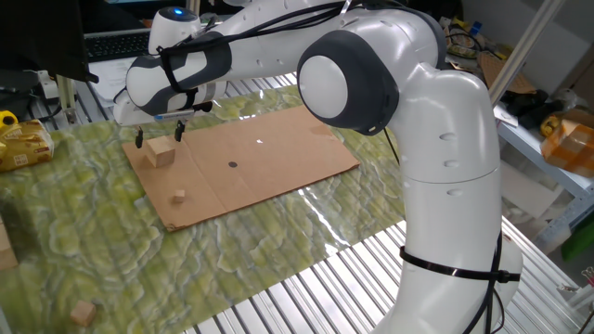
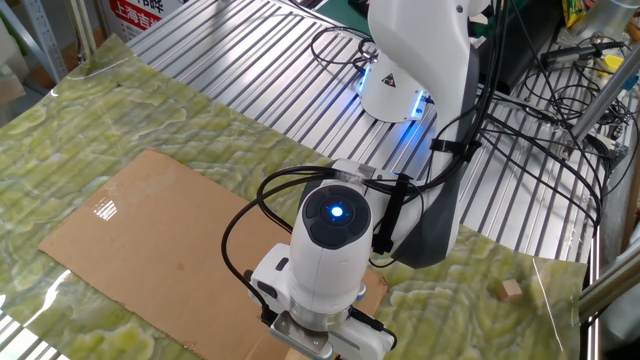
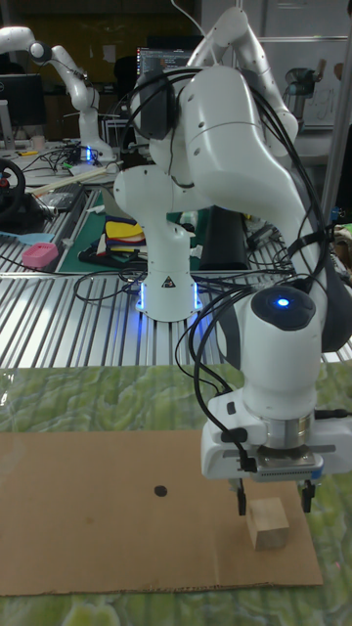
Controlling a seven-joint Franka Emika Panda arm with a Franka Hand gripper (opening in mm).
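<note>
My gripper (image 1: 159, 135) is open, its two dark fingers wide apart near the cardboard's far left corner. A larger wooden block (image 1: 161, 152) rests on the brown cardboard (image 1: 269, 153), just below the fingers in exterior view 1. Seen in exterior view 3, the same block (image 3: 269, 523) sits beneath the gripper (image 3: 275, 501), and nothing is held. Whether the fingers reach down beside the block is hard to tell. A small wooden cube (image 1: 179, 196) lies on the cardboard nearer its front edge. The block and fingertips are hidden behind the hand in exterior view 2.
Off the cardboard, another wooden cube (image 1: 83, 313) lies on the green marbled sheet (image 1: 83, 213). A yellow packet (image 1: 25, 145) stands at the left edge. A black round spot (image 1: 232, 164) marks the cardboard, whose right half is clear.
</note>
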